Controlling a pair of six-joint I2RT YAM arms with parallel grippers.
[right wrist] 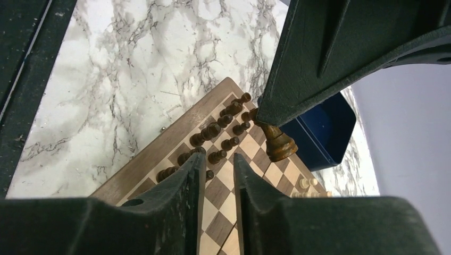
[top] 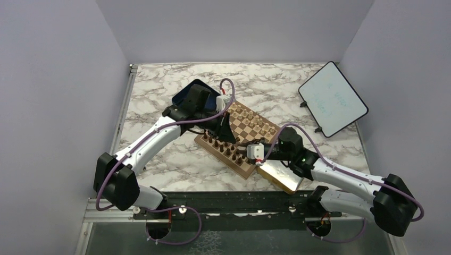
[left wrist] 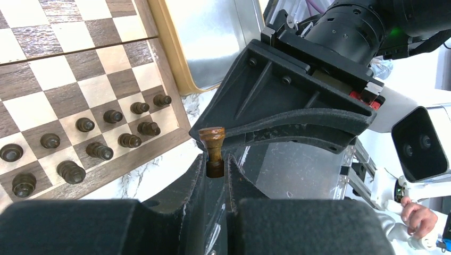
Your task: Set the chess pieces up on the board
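Note:
My left gripper is shut on a brown chess piece point(left wrist: 213, 139), held by one end clear of the board. That piece's flared end point(right wrist: 280, 145) also shows in the right wrist view, beside the large dark finger point(right wrist: 319, 69) of the left gripper. With a gap and nothing between its tips, my right gripper stands open near the left one. On the wooden chessboard point(top: 211, 150), several dark pieces point(left wrist: 99, 151) stand in two rows along one edge. Light pieces point(top: 259, 121) stand toward the opposite side. Both grippers partly cover the board from above.
A dark blue bin point(top: 183, 96) lies behind the left arm. The yellow-edged tray point(top: 289, 187) sits against the board's right side, under the right arm. A whiteboard point(top: 333, 99) stands at the right. Bare marble point(top: 175, 172) lies front left.

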